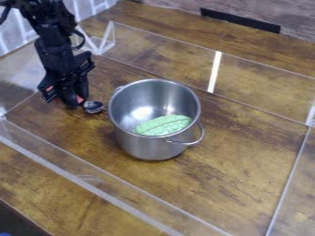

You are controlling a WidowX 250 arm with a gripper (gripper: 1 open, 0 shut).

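My gripper (72,95) is low on the left side of the table, over a small red object (81,98) that is partly hidden by the fingers. A round silver piece (94,107) lies just right of the fingertips, beside the pot. A large steel pot (132,111) stands right of the gripper, with a green ridged oblong object (164,124) lying inside. I cannot tell whether the fingers are closed on the red object.
Clear acrylic edges run along the left and right of the wooden table (234,166). The middle right and front of the table are clear.
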